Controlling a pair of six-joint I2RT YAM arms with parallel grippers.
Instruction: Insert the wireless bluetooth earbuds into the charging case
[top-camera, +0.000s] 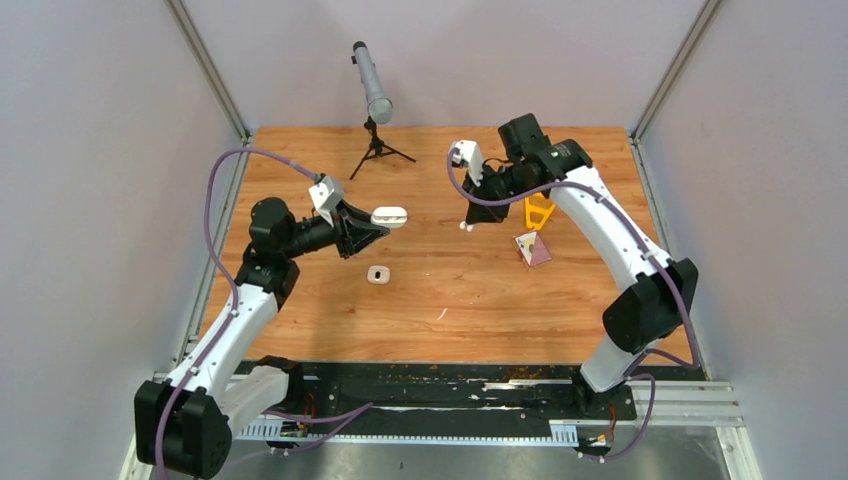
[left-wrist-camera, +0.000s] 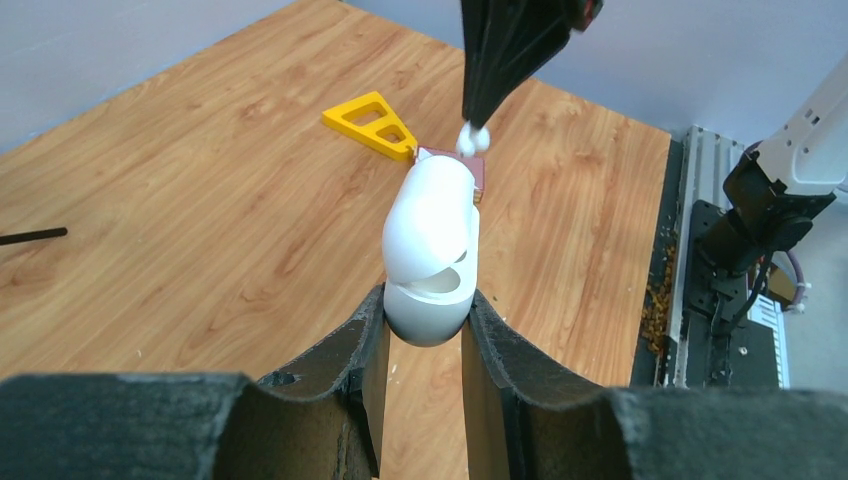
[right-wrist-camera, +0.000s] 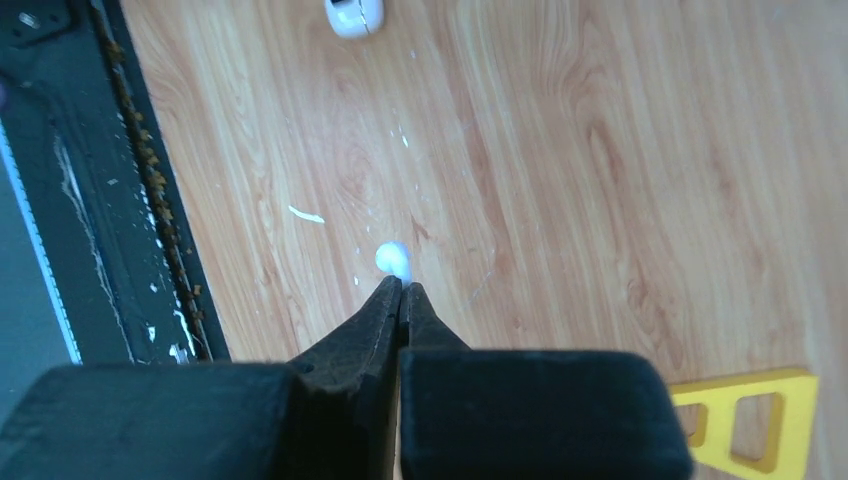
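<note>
My left gripper (top-camera: 372, 230) holds the white charging case (top-camera: 389, 216) level above the table; in the left wrist view the case (left-wrist-camera: 428, 240) fills the space between its fingertips, a cavity showing in its side. My right gripper (top-camera: 470, 218) is raised to the right of the case, fingers closed. A small white earbud (right-wrist-camera: 393, 258) shows at its fingertips in the right wrist view, and white bud shapes (left-wrist-camera: 474, 140) hang at the tip in the left wrist view, apart from the case.
A small white square object (top-camera: 378, 275) lies on the table (top-camera: 440, 300). A yellow triangular piece (top-camera: 537, 212) and a pink card box (top-camera: 532, 250) lie at the right. A telescope on a tripod (top-camera: 370, 85) stands at the back.
</note>
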